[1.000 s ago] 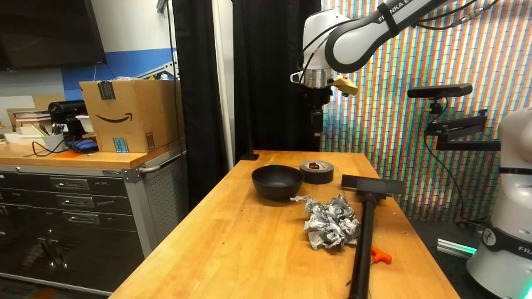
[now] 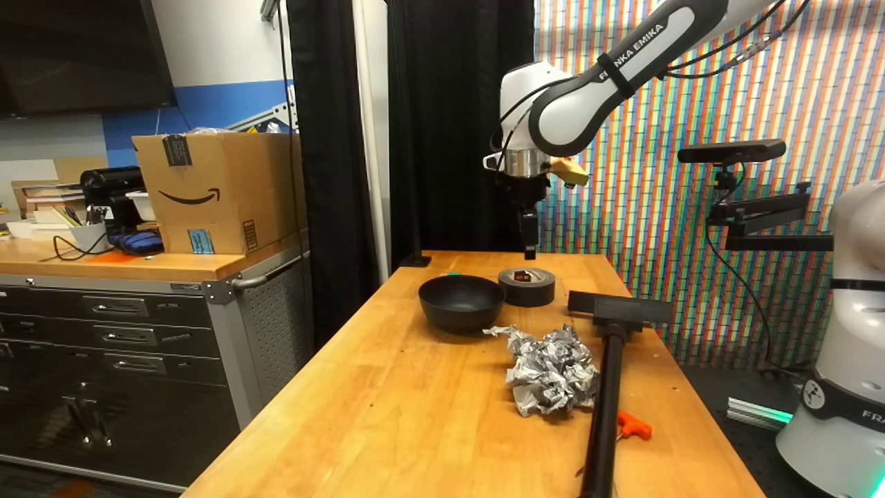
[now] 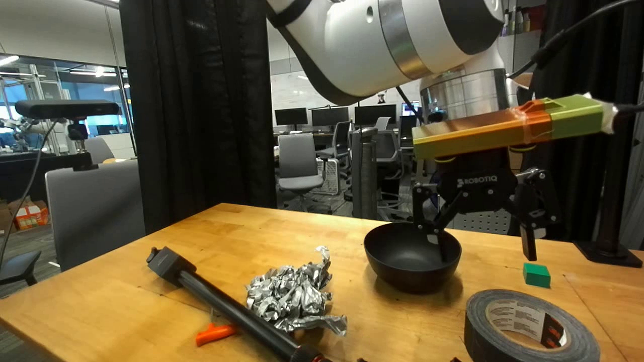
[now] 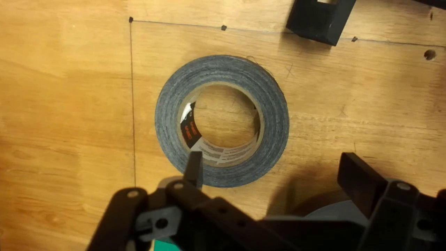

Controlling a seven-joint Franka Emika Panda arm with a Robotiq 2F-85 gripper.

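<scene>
Below the wrist camera lies a roll of dark grey tape (image 4: 222,175), flat on the table, its hollow core facing up. My gripper is open above the table, nothing between its fingers; in the wrist view its left fingertip overlaps the roll's lower edge. In exterior view 2 the gripper (image 3: 483,241) hangs over the area of the black bowl (image 3: 410,265) and a small green block (image 3: 536,275). The bowl looks empty where its inside shows. Only a corner of the green block (image 4: 165,246) shows beneath the gripper in the wrist view.
Crumpled silver foil (image 2: 554,373) sits near the bowl. A long black bar with a crosspiece (image 2: 610,382) lies along the right side, an orange-handled tool (image 2: 634,426) beside it. The table's front left (image 2: 357,431) is clear.
In exterior view 1 the arm and gripper have come down closer to the table. The objects on the table have stayed put.
</scene>
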